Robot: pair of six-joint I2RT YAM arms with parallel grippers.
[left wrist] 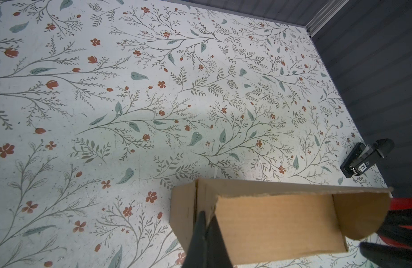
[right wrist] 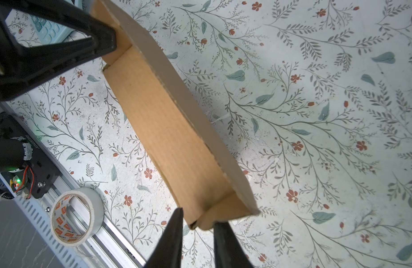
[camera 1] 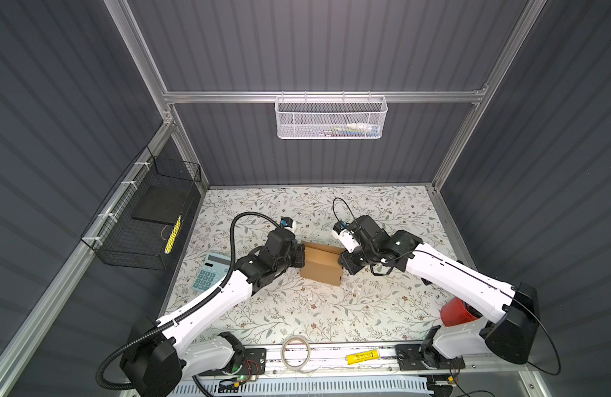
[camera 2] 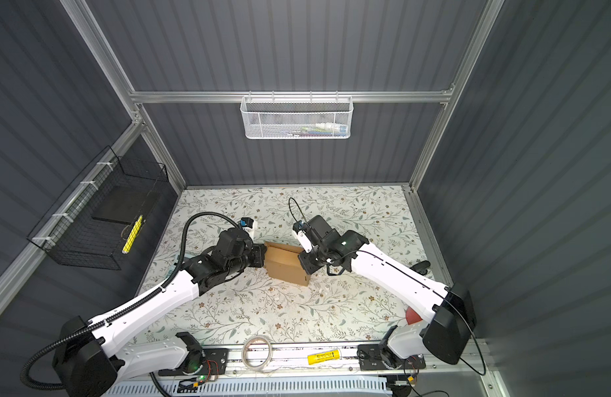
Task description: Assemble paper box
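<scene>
A brown cardboard box (camera 1: 322, 264), its long flat panels and bent end flaps showing, is held between my arms over the floral table. My left gripper is shut at one end, its fingertips on the cardboard edge; in the right wrist view its dark fingers press by the upper flap. At the other end, my right gripper is part open, its fingertips close below the curled end flap (right wrist: 221, 212). Whether it touches the flap is unclear.
A tape roll (right wrist: 76, 216) lies at the front edge, a calculator (camera 1: 211, 271) at the left, a red container (camera 1: 458, 311) at the front right. Wire baskets hang on the back and left walls. The table's back is clear.
</scene>
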